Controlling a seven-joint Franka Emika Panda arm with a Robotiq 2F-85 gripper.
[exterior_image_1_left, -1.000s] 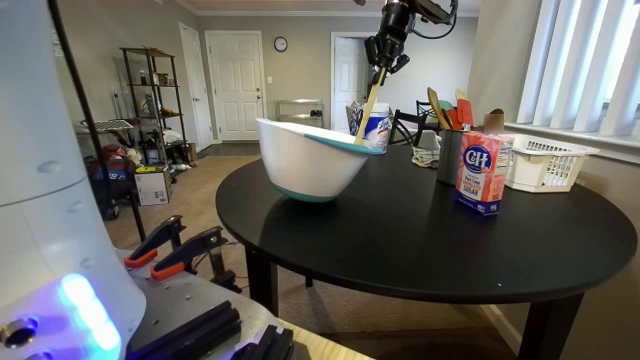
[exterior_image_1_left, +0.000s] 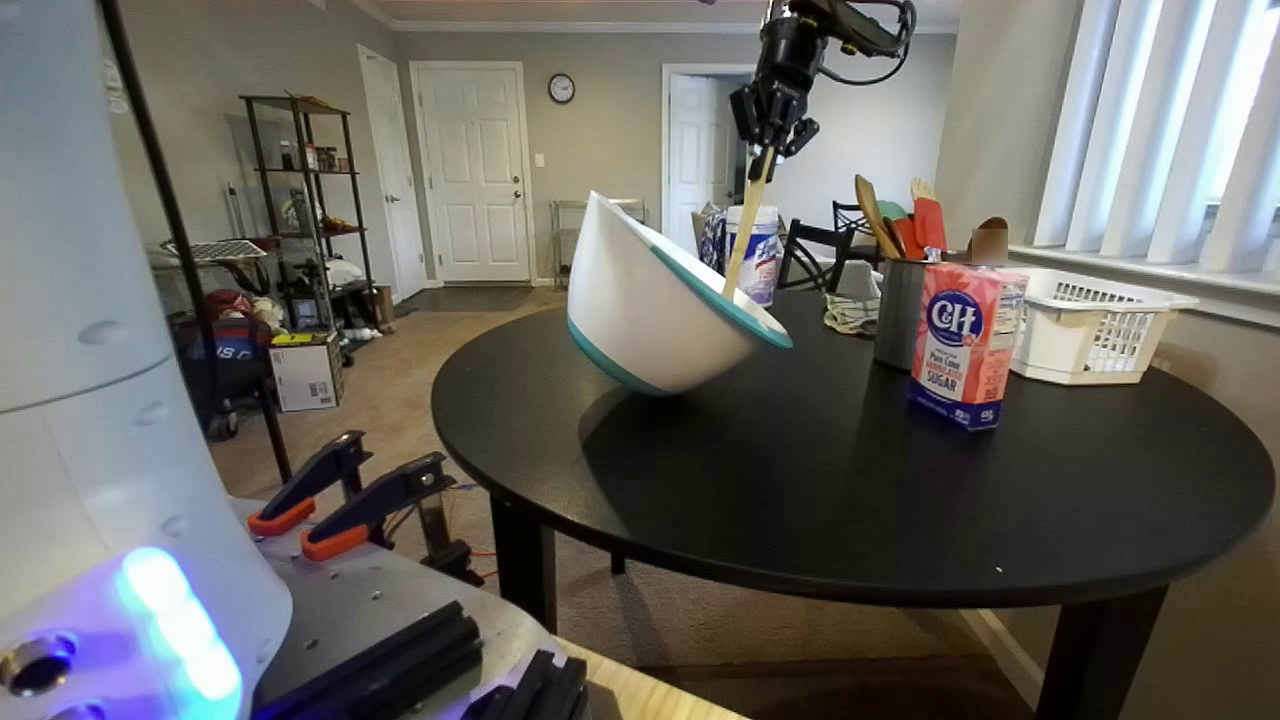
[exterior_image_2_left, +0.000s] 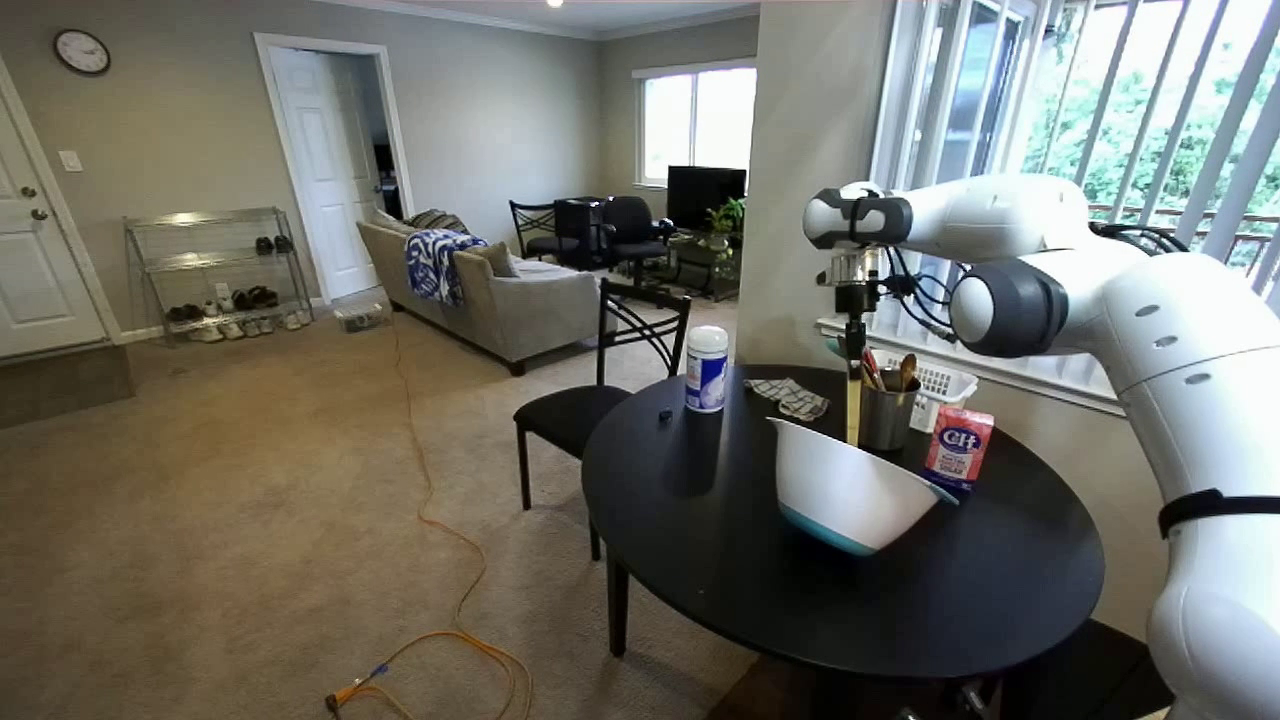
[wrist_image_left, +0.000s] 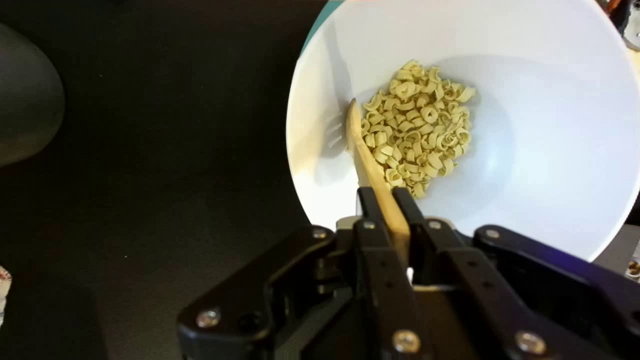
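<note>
A white mixing bowl (exterior_image_1_left: 654, 306) with a teal rim and base stands sharply tilted on the black round table (exterior_image_1_left: 840, 504), leaning toward the sugar box. Small pale pasta pieces (wrist_image_left: 420, 126) lie heaped inside it, against the lower wall. My gripper is shut on the handle of a wooden utensil (wrist_image_left: 375, 174), high above the bowl. The utensil reaches down past the rim, its far end beside the pasta; whether it presses on the wall is hard to tell. In exterior view 2 the bowl (exterior_image_2_left: 846, 486) hides the utensil's lower end.
A sugar box (exterior_image_1_left: 960, 348), a metal utensil holder (exterior_image_2_left: 888, 414) and a white basket (exterior_image_1_left: 1086, 330) stand to the bowl's right in exterior view 1. A wipes canister (exterior_image_2_left: 705, 370) and a cloth (exterior_image_2_left: 788, 397) are farther back. The table's front is clear.
The bowl has tipped much more steeply toward the sugar box, its left side rising, and has shifted right. The utensil has moved slightly right and stands more upright.
</note>
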